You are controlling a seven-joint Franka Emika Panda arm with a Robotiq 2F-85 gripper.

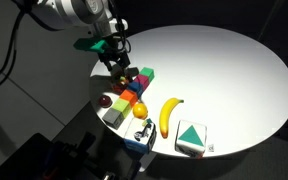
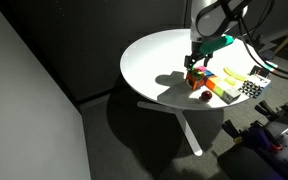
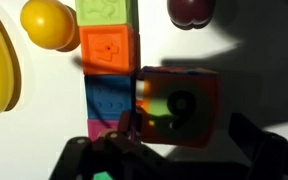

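A cube with a dark 9 on a green face and red-orange edges point(image 3: 179, 105) lies in the wrist view, beside a row of coloured blocks. My gripper is open, its dark fingers point(image 3: 247, 132) to either side of the cube's near end, with nothing clasped. From the side, the gripper point(image 2: 195, 62) is just above the cube point(image 2: 195, 76). Exterior view 1 shows the arm's end covering most of the cube; whether the fingers reach down past its top is hard to tell.
The block row, with an orange block point(image 3: 108, 49) and a blue block point(image 3: 110, 96), sits close to the cube. Around them are a dark red plum point(image 3: 191, 12), an orange fruit point(image 3: 48, 24) and a banana point(image 1: 170, 116). The white round table point(image 1: 234, 70) is clear farther back.
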